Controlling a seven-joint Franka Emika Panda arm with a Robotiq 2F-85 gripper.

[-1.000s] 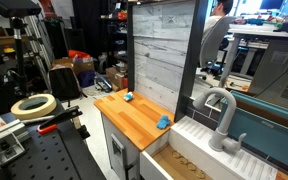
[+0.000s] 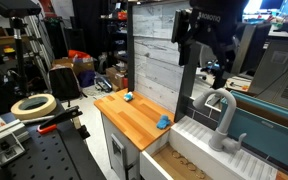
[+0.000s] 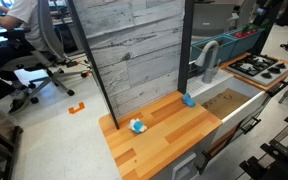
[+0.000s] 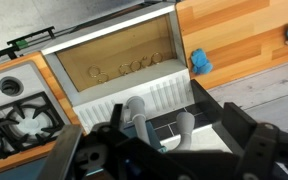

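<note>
My gripper [image 2: 206, 70] hangs high above the sink area in exterior view 1, pointing down. In the wrist view its dark fingers [image 4: 259, 150] stand wide apart, with nothing held between them. Below lies a grey faucet [image 2: 222, 118] with a curved spout. A blue object [image 2: 164, 122] sits on the wooden counter [image 2: 134, 118], near its sink-side end; a blue-and-white one [image 2: 128, 97] lies farther along it. Beside the faucet, an open drawer-like compartment [image 4: 123, 62] shows several small ring-shaped things on its brown floor.
A stovetop [image 3: 258, 68] lies beyond the compartment. A white plank wall [image 3: 154, 55] and a dark post [image 2: 191, 60] rise behind the counter. The wooden top between the two blue objects is clear. An office chair [image 3: 49, 55] stands behind the wall.
The counter objects have not moved.
</note>
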